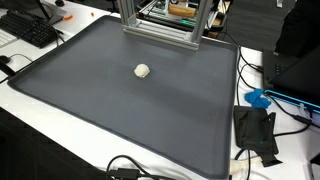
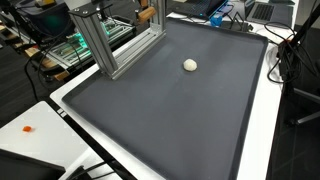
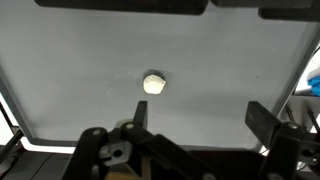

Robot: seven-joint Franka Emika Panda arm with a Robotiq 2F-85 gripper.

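A small round whitish object (image 1: 142, 71) lies alone on the grey mat (image 1: 150, 115), toward its back half in exterior view 1. The same pale object (image 2: 190, 65) shows near the far side of the mat in exterior view 2. From above, the wrist view has the pale object (image 3: 154, 82) left of centre, well clear of the fingers. My gripper is open and high over the mat, its two dark fingers wide apart with nothing between them. Neither exterior view shows the gripper's fingertips.
A metal frame (image 1: 165, 32) stands at the mat's back edge. To the right lie a blue item (image 1: 257, 98), a black object (image 1: 255, 130) and cables. A keyboard (image 1: 28, 30) sits at the far left. Most of the mat is bare.
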